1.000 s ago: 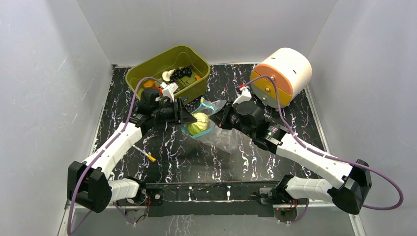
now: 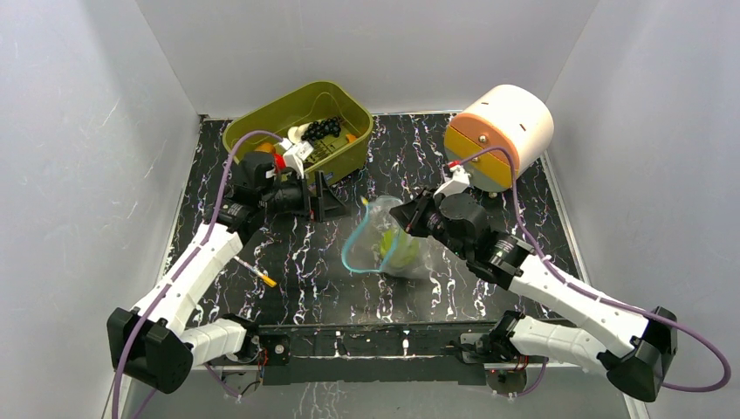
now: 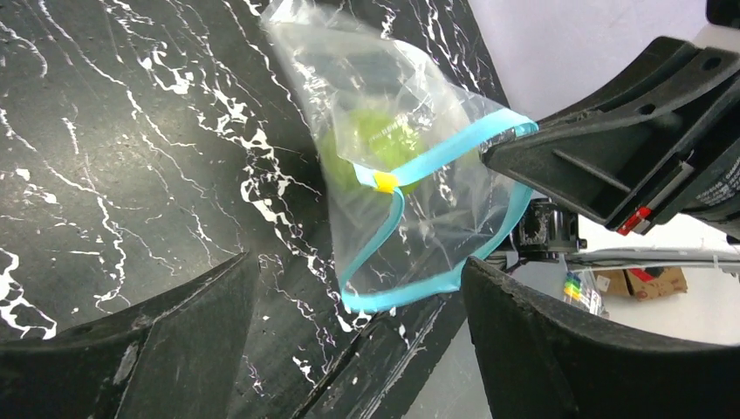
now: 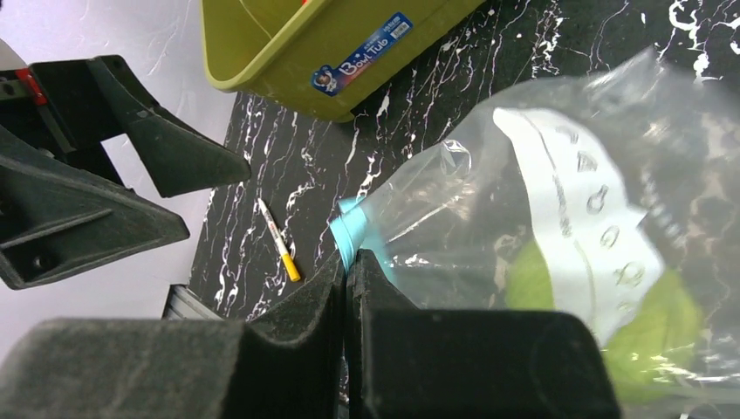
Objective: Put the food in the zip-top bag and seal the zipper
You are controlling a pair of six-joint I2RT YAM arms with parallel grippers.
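Observation:
The clear zip bag (image 2: 366, 253) with blue zipper trim and yellow slider (image 3: 384, 182) holds a green round vegetable (image 2: 400, 248). My right gripper (image 2: 401, 218) is shut on the upper edge of the bag, as the right wrist view (image 4: 353, 275) shows at the blue strip. My left gripper (image 2: 327, 202) stands open, left of the bag and apart from it; in its wrist view (image 3: 358, 323) the bag's open mouth lies beyond the fingers.
An olive tub (image 2: 349, 113) with other food sits at the back left. An orange-and-white rounded container (image 2: 515, 131) is at the back right. A pen (image 2: 262, 275) lies at the left. The front middle of the counter is fairly clear.
My right gripper has moved right with the bag, and the vegetable has shifted right, away from my left gripper, now showing through the plastic.

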